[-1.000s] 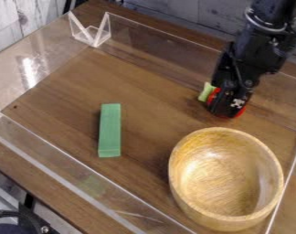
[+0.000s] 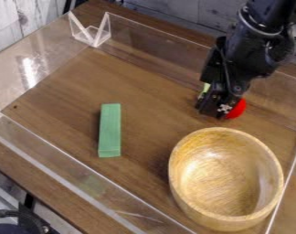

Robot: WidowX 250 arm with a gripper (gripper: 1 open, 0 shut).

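My black gripper [image 2: 219,102] hangs over the back right of the tray, open, close above a red object [image 2: 236,110] that is partly hidden behind it. A small light green piece [image 2: 205,90] shows behind the gripper. A pale wooden bowl [image 2: 225,177] stands at the front right. A green block [image 2: 109,130] lies flat on the left part of the wooden floor.
Clear low walls [image 2: 65,183] edge the work area, with a clear bracket [image 2: 92,33] at the back left corner. The middle of the floor [image 2: 138,91] is bare.
The arm has shifted slightly left over the last second, uncovering more of the red object's right side. The bowl and green block have not moved.
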